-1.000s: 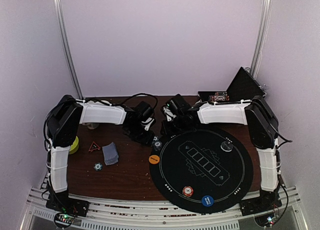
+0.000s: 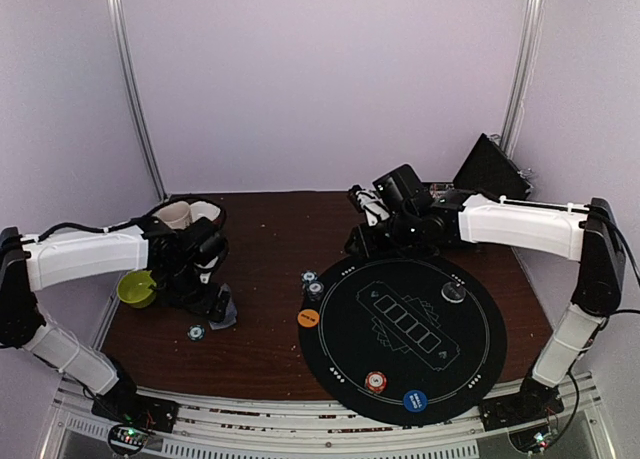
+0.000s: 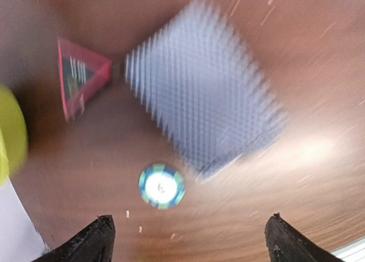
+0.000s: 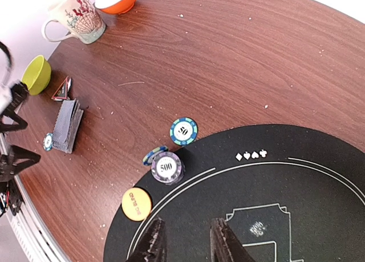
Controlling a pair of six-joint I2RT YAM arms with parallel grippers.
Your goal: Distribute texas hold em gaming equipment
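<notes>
A stack of grey cards [image 3: 202, 88] lies on the table at the left, blurred in the left wrist view. A small chip [image 3: 161, 186] and a red-edged triangle [image 3: 84, 76] lie beside it. My left gripper hangs open over them, nothing between its fingers. The round black mat [image 2: 470, 349] holds orange [image 2: 308, 318], red [image 2: 376, 381] and blue [image 2: 415, 400] pieces. Chips marked 500 [image 4: 167, 168] and 50 [image 4: 183, 131] sit at its edge. My right gripper is over the mat's back part, its fingers apart and empty.
A green bowl [image 4: 36, 75], a mug [image 4: 84, 23] and an orange-white bowl [image 4: 117, 0] stand at the left. An open black case [image 2: 488, 174] stands at the back right, behind the right arm. Bare wood lies between cards and mat.
My left gripper has swung left and toward the front, from beside the mat's chips to over the cards. My right arm has shifted right.
</notes>
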